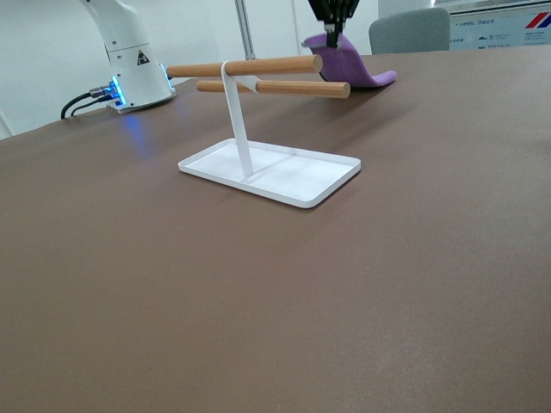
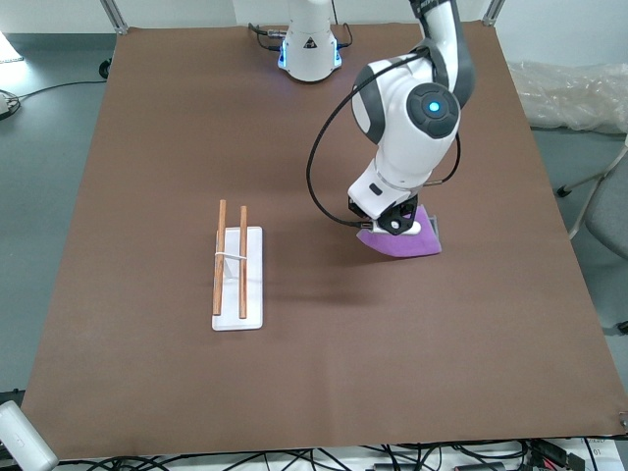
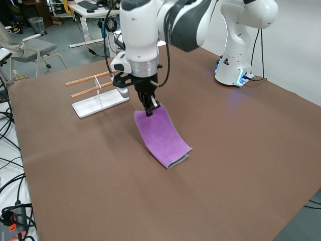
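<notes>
A purple cloth (image 3: 161,138) with grey trim hangs from my gripper (image 3: 148,111), its lower part curving onto the table. In the top view the cloth (image 1: 351,65) is lifted at one end beneath the black gripper (image 1: 334,33), which is shut on it. A white stand with two wooden bars (image 2: 243,283) sits left of the gripper in the left view; in the top view its tray (image 1: 293,176) is empty.
The brown table (image 2: 324,373) is mostly clear around the cloth and stand. The arm's white base (image 2: 310,54) is at the back. Cables lie along the table's front edge.
</notes>
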